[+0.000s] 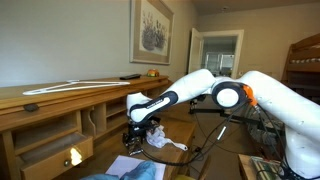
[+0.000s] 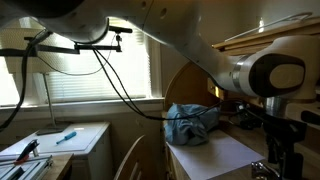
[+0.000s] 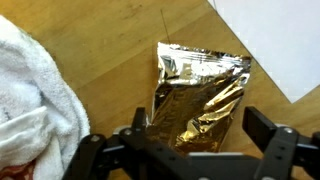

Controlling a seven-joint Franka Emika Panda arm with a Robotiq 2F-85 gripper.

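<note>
A shiny gold foil packet point(image 3: 200, 98) lies flat on the wooden desk, its crinkled silver end facing away in the wrist view. My gripper hangs over the packet's near end, with its dark fingers standing wide apart on either side. Nothing is held between them. From the side, the gripper point(image 1: 133, 134) is low over the desk and points down. I cannot make out the packet clearly in the exterior views.
White cloth point(image 3: 35, 100) lies left of the packet, and a white paper sheet point(image 3: 280, 40) is at its upper right. A blue cloth point(image 1: 135, 170) is bunched near the desk's front. Small drawers and cubbies point(image 1: 50, 151) line the back.
</note>
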